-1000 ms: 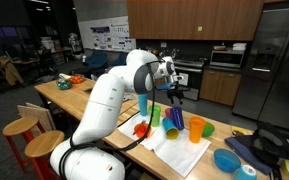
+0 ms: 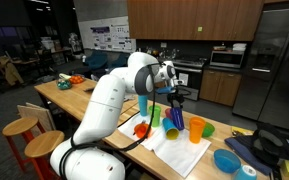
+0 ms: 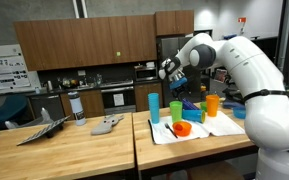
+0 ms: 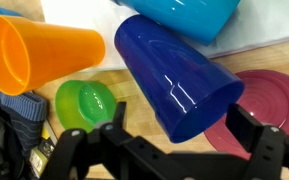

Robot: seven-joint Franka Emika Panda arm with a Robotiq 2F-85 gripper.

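Note:
A dark blue cup (image 4: 174, 75) lies tilted in the wrist view, its open mouth turned toward my gripper. The fingers stand wide open, one finger on each side of the cup's mouth, and they are not closed on it. In exterior view 1 the gripper (image 2: 177, 98) hangs just above the blue cup (image 2: 177, 118), among the other cups. From exterior view 2 the cup is largely hidden behind other things.
Around it are an orange cup (image 4: 49, 50), a green cup (image 4: 84, 103), a lighter blue cup (image 4: 192, 15) and a dark red plate (image 4: 269, 95). White paper (image 2: 179, 155) covers the near table. A blue bowl lies to the right; bare wood (image 3: 84, 148) is clear at left.

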